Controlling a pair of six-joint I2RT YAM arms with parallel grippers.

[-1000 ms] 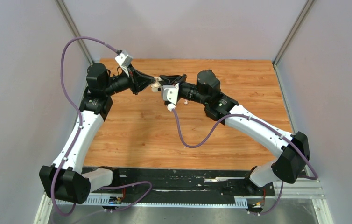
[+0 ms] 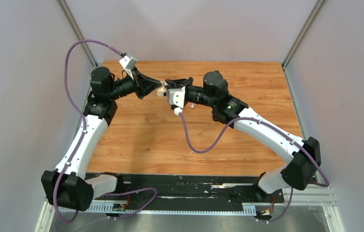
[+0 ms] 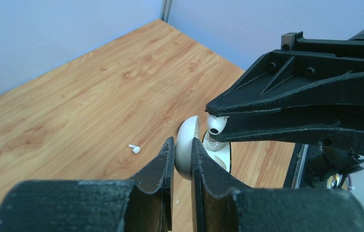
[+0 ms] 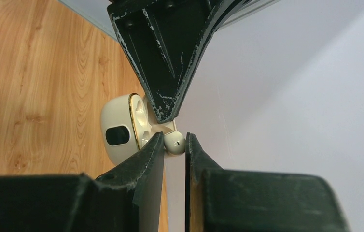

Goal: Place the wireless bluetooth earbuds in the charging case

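My left gripper is shut on the white charging case (image 3: 186,145), held in the air with its cavities showing in both wrist views. My right gripper is shut on a white earbud, seen also in the left wrist view (image 3: 217,123) between the black fingers, right at the case's open top. Whether it touches or sits inside a cavity I cannot tell. A second small white earbud (image 3: 135,149) lies on the wooden table below them.
The wooden table (image 2: 146,135) is mostly clear. Pale walls enclose it at the back and sides. Purple cables (image 2: 202,152) hang along both arms.
Both arms are almost still; the top view shows only a very slight shift of both arms and their cables.
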